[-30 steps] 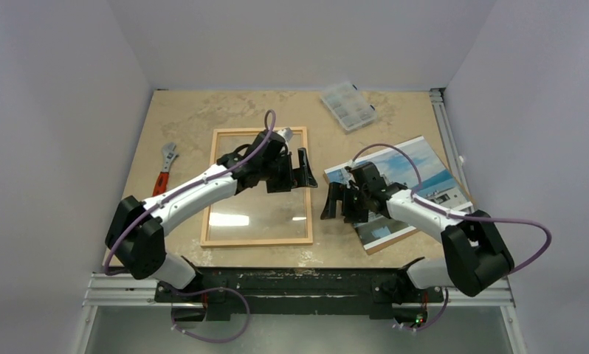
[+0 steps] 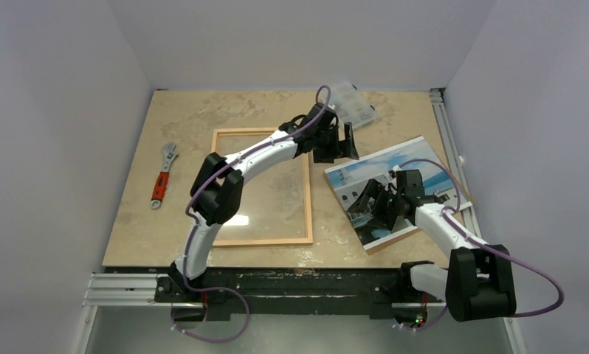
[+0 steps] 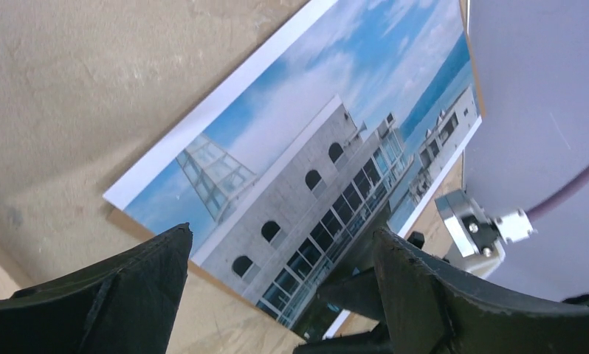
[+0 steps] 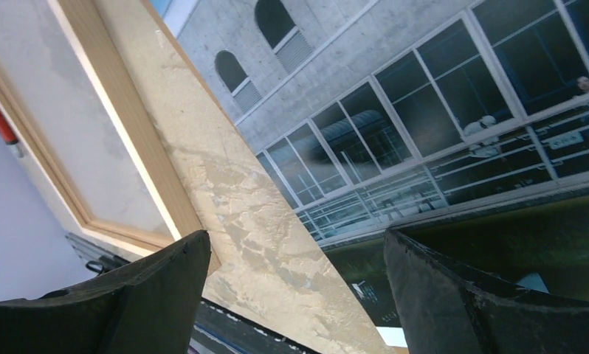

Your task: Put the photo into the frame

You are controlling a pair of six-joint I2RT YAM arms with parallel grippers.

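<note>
The photo (image 2: 410,151), a white-bordered print of a building under a blue sky, lies tilted on the right of the table, with a wooden edge showing under it. Left of it lies the empty wooden frame (image 2: 310,214), its clear pane visible. My left gripper (image 2: 348,151) is open near the photo's upper left corner; the left wrist view shows the photo (image 3: 299,110) beyond its spread fingers (image 3: 140,287). Over the photo's lower left part hovers my right gripper (image 2: 364,208), open. In the right wrist view nothing sits between its fingers.
A clear compartment box (image 2: 358,103) lies at the back, partly behind the left arm. An adjustable wrench (image 2: 162,177) with a red handle rests at the far left. A metal rail (image 2: 450,140) runs along the right table edge. Bare table separates frame and photo.
My left gripper has moved right and toward the back, off the frame to near the photo's corner. The right gripper has moved right, from beside the photo's left edge to over it.
</note>
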